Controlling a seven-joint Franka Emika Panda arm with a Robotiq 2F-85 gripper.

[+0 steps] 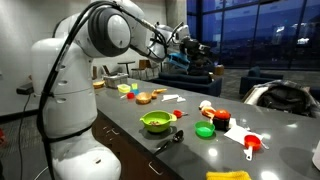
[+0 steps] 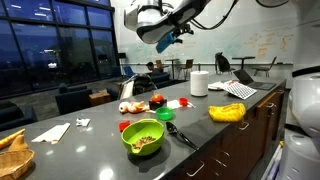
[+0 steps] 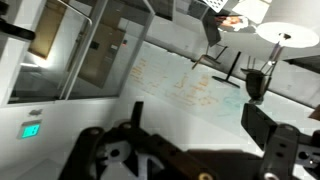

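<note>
High above the counter, my gripper is empty and well clear of every object. In the wrist view its two dark fingers stand wide apart at the lower edge, so it is open; only a tilted room and whiteboard show past them. On the counter are a green bowl with small pieces in it, a smaller green dish, a red pan and a black ladle. A folded yellow cloth lies near the counter's edge.
Beyond the green dish sit a black pot and an orange-red round item. A wooden bowl stands at the far end of the counter. A white cylinder stands on the other side. The counter has bare stretches between these things.
</note>
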